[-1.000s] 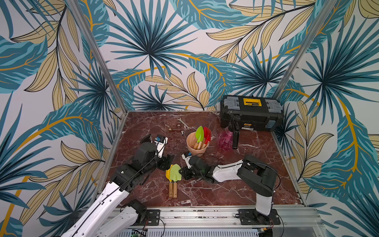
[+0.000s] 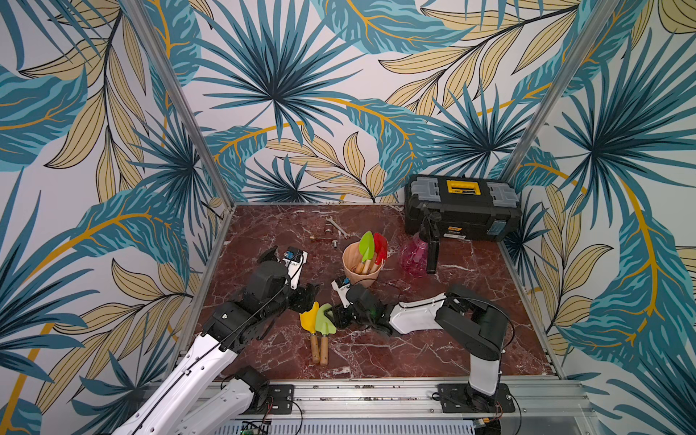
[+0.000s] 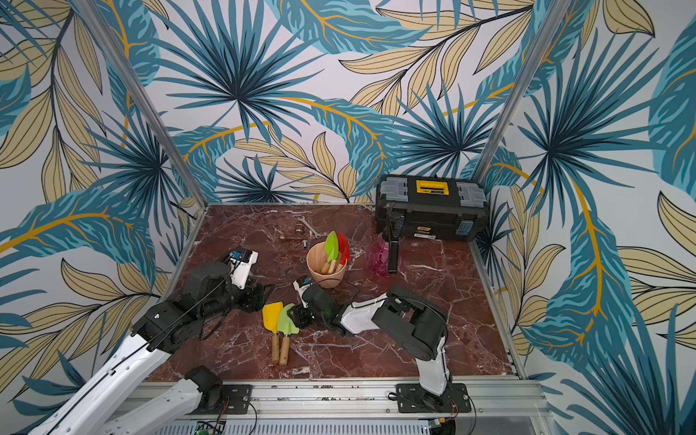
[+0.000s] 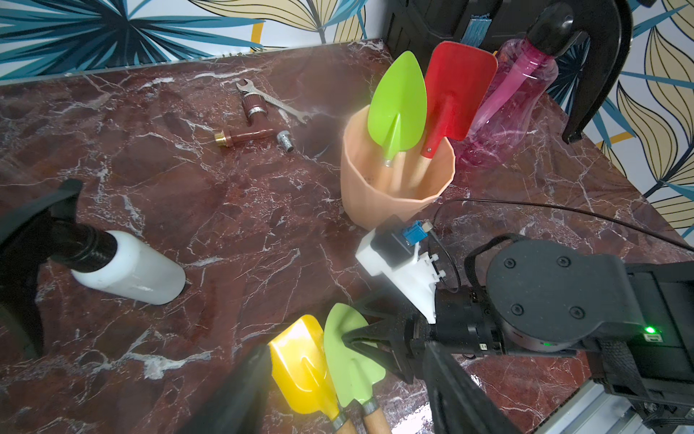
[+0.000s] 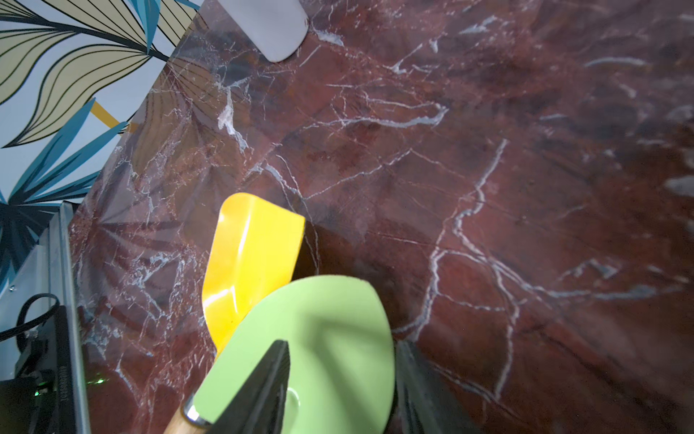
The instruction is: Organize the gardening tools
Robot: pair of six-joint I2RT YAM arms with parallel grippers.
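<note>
A yellow spade point(image 4: 296, 361) and a pale green trowel point(image 4: 345, 350) lie side by side on the marble table, wooden handles toward the front. My right gripper is part open over the green blade, low against it. My left gripper is open, held above and to the left of them. A peach pot point(image 2: 355, 264) behind them holds a bright green trowel point(image 4: 396, 108) and a red trowel point(image 4: 455, 86).
A pink spray bottle point(image 2: 413, 257) and black toolbox point(image 2: 462, 206) stand at back right. A white bottle point(image 4: 133, 271) is at left; wrench and fittings point(image 4: 253, 108) lie at the back. Front corners are clear.
The yellow spade has shifted left, now showing more beside the green trowel. My right gripper has moved slightly left with it; the left arm looks unchanged.
</note>
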